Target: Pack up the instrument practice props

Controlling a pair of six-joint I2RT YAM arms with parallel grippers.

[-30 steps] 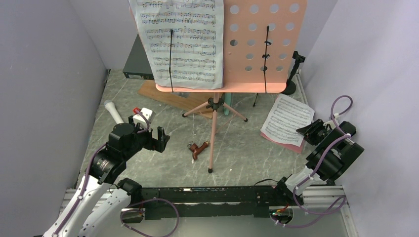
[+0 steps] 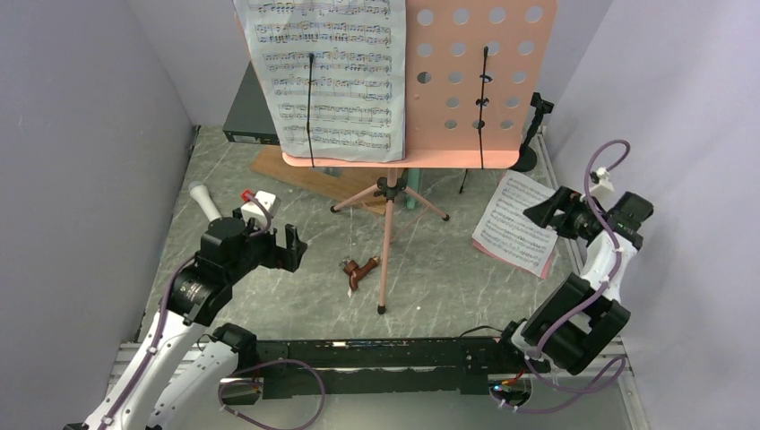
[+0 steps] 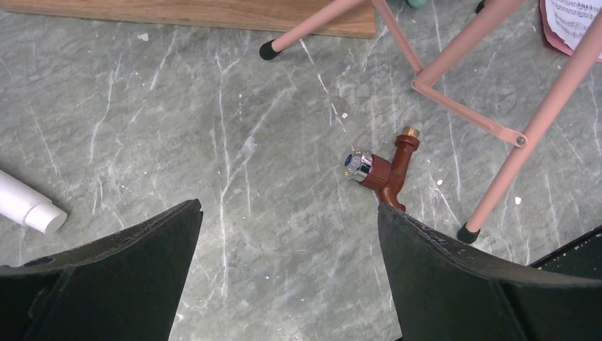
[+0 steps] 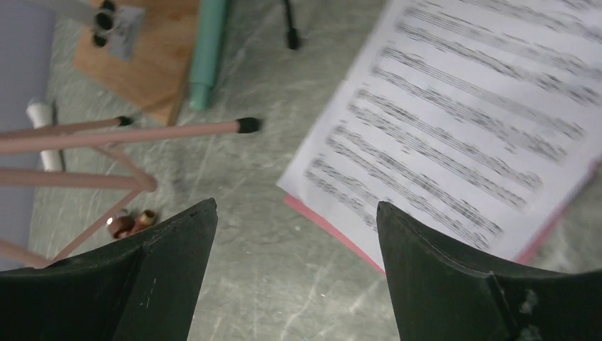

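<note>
A white music sheet (image 2: pixel 517 219) lies on the floor at the right, its pink backing (image 4: pixel 334 231) showing along two edges. Over this sheet my right gripper hangs with its fingers apart and nothing between them. An upright music stand (image 2: pixel 466 98) with a salmon-pink desk and tripod legs fills the centre, holding another printed score (image 2: pixel 332 81) under a black arm. My left gripper stands open and empty above bare floor, left of the stand. A brown tap-like fitting (image 3: pixel 387 170) lies near one stand leg.
A white cylinder (image 3: pixel 25 202) lies at the left. Under the stand are a wooden board (image 2: pixel 309 179) and a green bar (image 4: pixel 207 50). A dark box (image 2: pixel 253 107) stands behind, and a black stand (image 2: pixel 529 134) at the back right. Walls close in on both sides.
My right gripper has risen off the sheet's right edge and its fingers have parted. The white sheet has settled lower over its pink backing. The left arm has barely moved.
</note>
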